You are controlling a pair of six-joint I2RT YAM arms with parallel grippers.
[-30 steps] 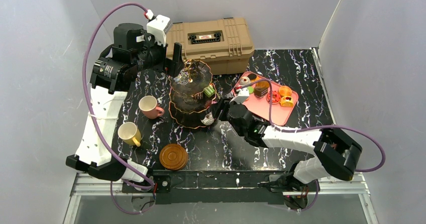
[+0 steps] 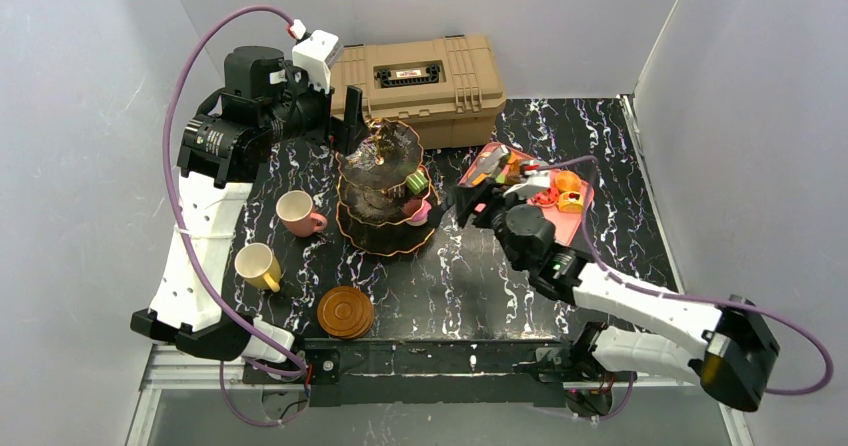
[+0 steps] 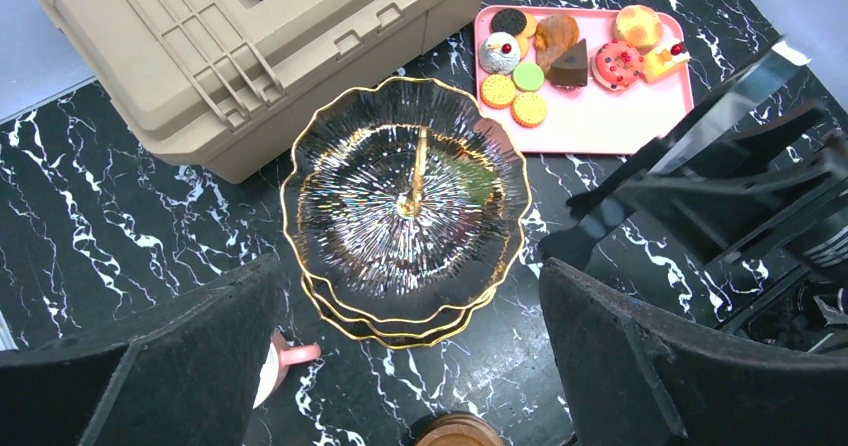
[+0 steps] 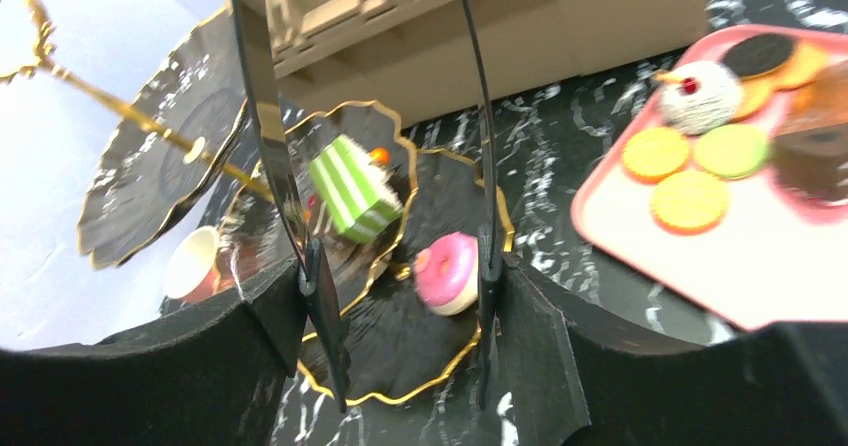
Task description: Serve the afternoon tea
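Observation:
The three-tier black stand with gold rims (image 2: 380, 221) stands left of centre. A pink donut (image 4: 447, 271) rests tilted on its lowest tier, near the rim. On the middle tier sits a green-and-white striped cake (image 4: 355, 188). My right gripper (image 2: 448, 206) is open just right of the stand, its fingers empty and apart from the donut. High over the stand's upper left, my left gripper (image 2: 352, 128) hangs open and empty. The pink tray (image 3: 600, 136) holds several sweets, among them a red-dotted donut (image 3: 617, 65) and a chocolate wedge (image 3: 569, 65).
A tan case (image 2: 440, 116) stands behind the stand. To the left are a pink mug (image 2: 297, 213) and a yellow mug (image 2: 257, 265). Brown round coasters (image 2: 345, 312) lie near the front edge. Front-centre table is clear.
My right gripper has moved right and away from the stand. The pink donut, hidden by it a moment ago, now shows on the lowest tier. The left arm is still.

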